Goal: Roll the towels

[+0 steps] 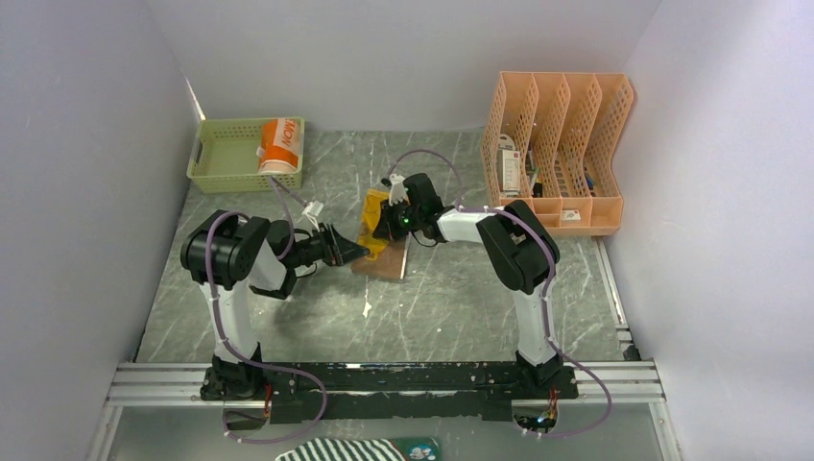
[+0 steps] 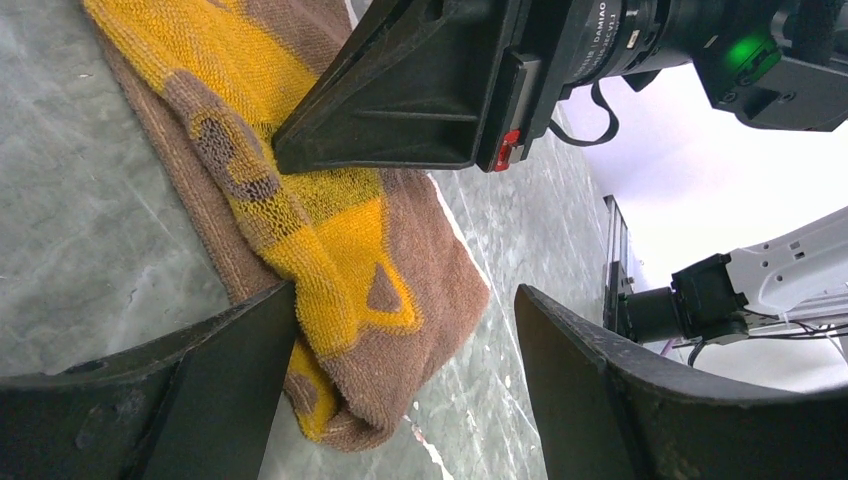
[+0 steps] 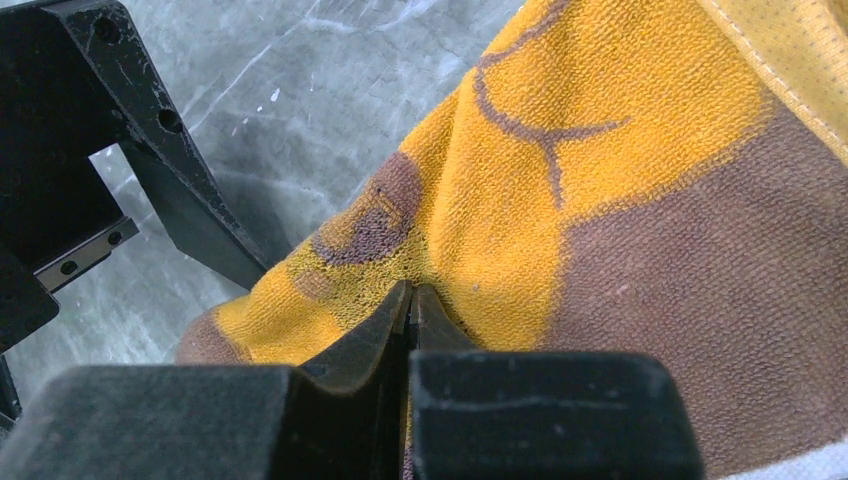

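A yellow and brown towel [image 1: 379, 257] lies folded lengthwise at the middle of the table, its left edge bunched into a ridge. My right gripper [image 1: 384, 227] is shut, its tips pressed into the towel [image 3: 680, 280]. My left gripper stands open at the towel's lower left end, one finger beside the folded edge; in the left wrist view the towel lies between and beyond the fingers.
A green basket [image 1: 216, 178] holding an orange rolled towel [image 1: 280, 144] stands at the back left. A tan divided organizer [image 1: 605, 216] with small items is at the back right. The front table area is clear.
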